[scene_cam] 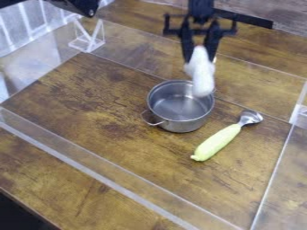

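My dark gripper [199, 27], blurred at the top centre, is shut on a white object [199, 72], which hangs upright just above the right rear rim of a steel pot [175, 115]. The inside of the pot shows bare metal.
A metal spoon with a pale green handle [216, 143] lies right of the pot. Clear walls edge the wooden surface [84, 99]. The left part of the surface is clear.
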